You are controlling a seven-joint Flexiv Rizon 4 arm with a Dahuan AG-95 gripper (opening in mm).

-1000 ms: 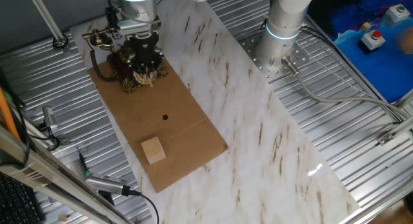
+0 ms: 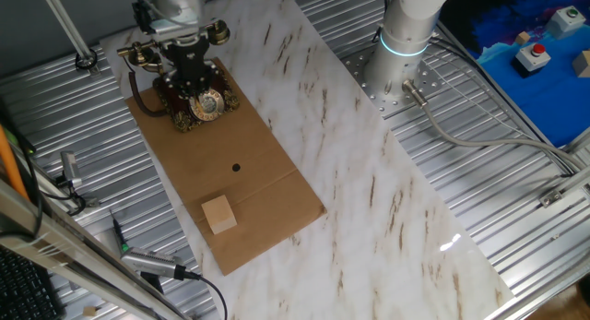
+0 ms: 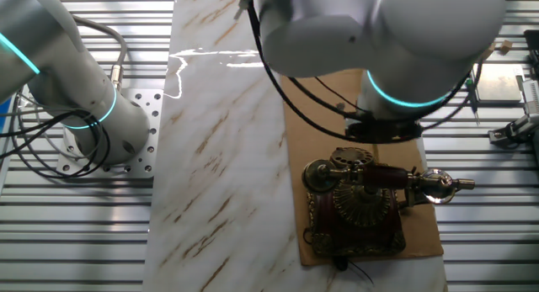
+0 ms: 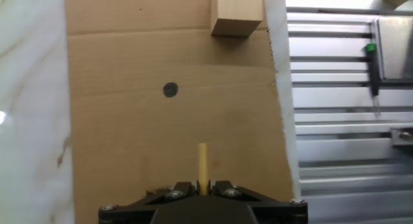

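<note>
An ornate, dark red and gold telephone stands on a flat cardboard sheet, its round dial facing the camera. In exterior view 2 its handset lies across the cradle. My gripper hangs over the phone, just behind the dial in exterior view 1. From the wrist view, the gripper is shut on a thin yellow stick that points forward. Whether the stick touches the phone cannot be told. Most of the phone is hidden in the wrist view.
A pale wooden block rests on the cardboard near its front end. Between it and the phone is a small black disc. My own arm's base stands right of a marbled board, which is mostly bare.
My gripper has moved back and left in exterior view 1. The dial now shows more fully, while the stick's tip no longer stands out there.
</note>
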